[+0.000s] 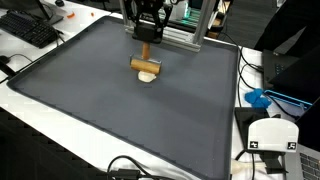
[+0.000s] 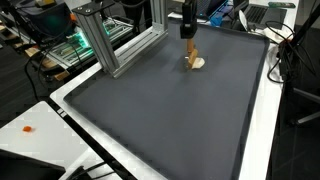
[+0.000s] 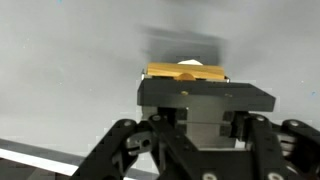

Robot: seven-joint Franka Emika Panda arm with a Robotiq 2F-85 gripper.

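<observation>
A wooden mallet-like piece [image 1: 145, 66] hangs head down from my gripper [image 1: 147, 38], which is shut on its upright handle. Its head is a cylinder lying crosswise, low over the dark table. Directly beneath, a small pale round piece [image 1: 147, 77] shows; whether the head touches it I cannot tell. From the second exterior view, the wooden piece [image 2: 192, 50] stands nearly upright beside the pale round piece [image 2: 196, 63]. In the wrist view the wooden head [image 3: 187, 71] pokes out beyond the dark gripper parts, which hide the handle, and a sliver of white shows past it.
The dark tabletop [image 1: 130, 115] is clear in front and to the sides. A metal frame [image 1: 185, 40] stands at the back edge. Off the right side lie a blue object [image 1: 257, 98] and a white device [image 1: 271, 135]; a keyboard [image 1: 28, 29] is at the back left.
</observation>
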